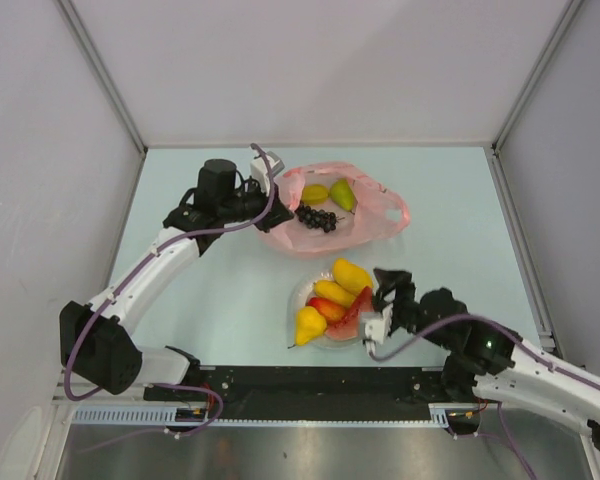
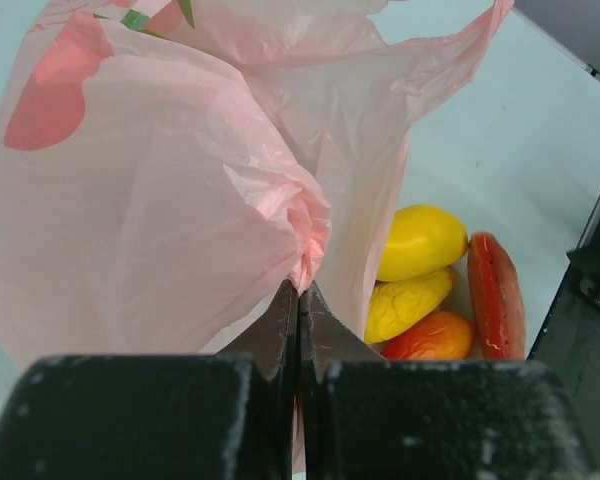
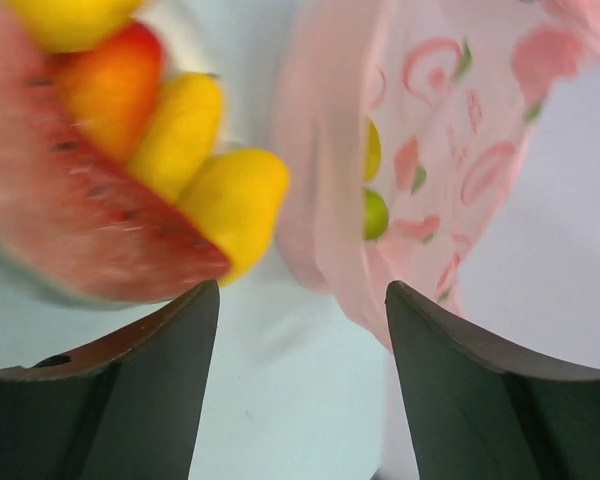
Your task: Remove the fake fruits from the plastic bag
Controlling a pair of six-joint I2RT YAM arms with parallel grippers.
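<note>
The pink plastic bag point(image 1: 325, 239) lies open at the back of the table. Inside it are dark grapes point(image 1: 317, 218), a green pear point(image 1: 343, 195) and a yellow-green fruit point(image 1: 314, 194). My left gripper is shut on the bag's gathered edge, at its left side. In front, a clear plate point(image 1: 296, 300) bears a yellow pear point(image 1: 309, 324), a red-orange fruit point(image 1: 328, 309), a red watermelon slice point(image 1: 351, 317) and yellow fruits point(image 1: 352, 276). My right gripper stands open and empty, right of the plate; the bag is farther off in its view.
Free tabletop point(image 1: 460, 230) lies to the right of the bag and at the left front. Grey walls point(image 1: 320, 70) close in the back and both sides.
</note>
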